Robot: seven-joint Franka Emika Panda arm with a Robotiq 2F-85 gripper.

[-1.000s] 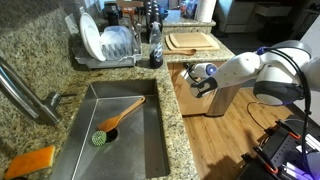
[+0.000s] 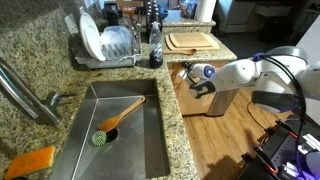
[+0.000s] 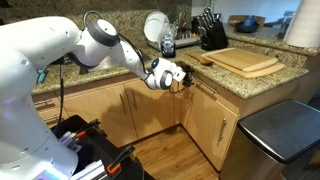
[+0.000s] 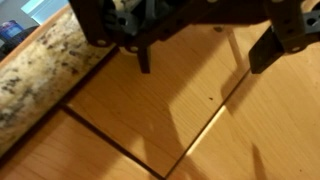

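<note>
My gripper point(image 3: 188, 82) is at the wooden cabinet front point(image 3: 212, 108), just below the edge of the countertop point(image 3: 232, 82). In the wrist view the two dark fingers of the gripper stand wide apart, open, with only wood panel between and behind them. Dark seams point(image 4: 112, 142) run between the panels there, and the granite edge point(image 4: 40, 75) lies at the left. From the first exterior view, the fingertips beside the cabinet are small and partly hidden by the wrist. Whether they touch the wood cannot be told.
A sink point(image 2: 115, 130) holds a wooden-handled brush point(image 2: 120, 118). Cutting boards point(image 2: 193, 41), a dark bottle point(image 2: 156, 46) and a dish rack point(image 2: 108, 50) are on the counter. A grey bin point(image 3: 267, 122) stands to the right of the cabinets. The floor point(image 3: 175, 160) in front is mostly clear.
The forearm and wrist have shifted slightly, with the forearm now a little lower in view. The gripper is still close to the cabinet front, and the counter objects have not moved.
</note>
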